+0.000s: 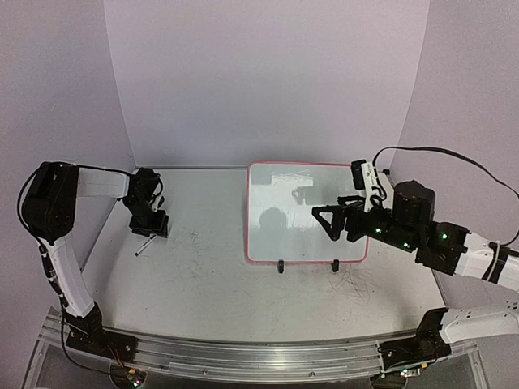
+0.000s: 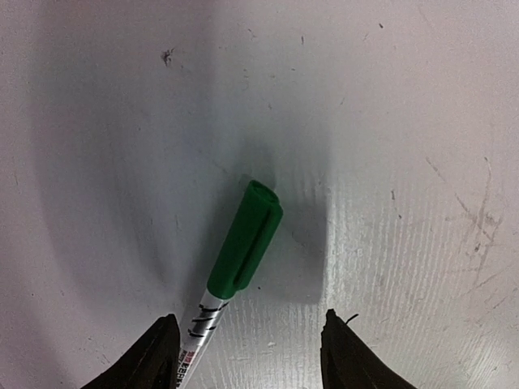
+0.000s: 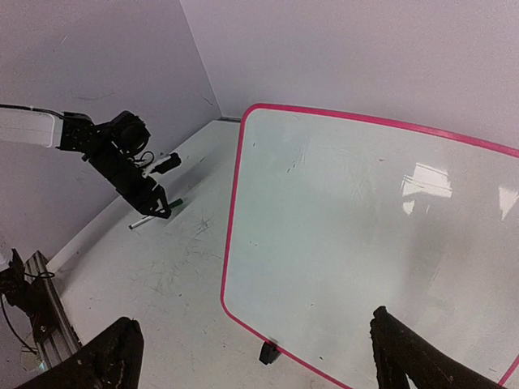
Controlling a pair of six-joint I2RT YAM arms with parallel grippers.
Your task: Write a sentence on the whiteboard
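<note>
A marker [image 2: 244, 241] with a green cap and white barrel lies on the table, slanting in the left wrist view. My left gripper hovers above it with fingers apart; the barrel runs near the left finger [image 2: 156, 354], and nothing is held. From the top, only the marker's white end [image 1: 144, 245] shows, the rest being under the left gripper [image 1: 154, 230]. The whiteboard [image 1: 276, 215], framed in pink, lies on the table right of centre. Over its right part is my right gripper [image 1: 324, 223], open and empty, its fingers also wide apart in the right wrist view.
Two black clips [image 1: 280, 266] sit at the whiteboard's near edge. Bare, scratched table [image 1: 207, 284] separates the marker from the board. Walls [image 1: 65, 89] enclose the left, back and right, and a metal rail [image 1: 259, 356] runs along the front.
</note>
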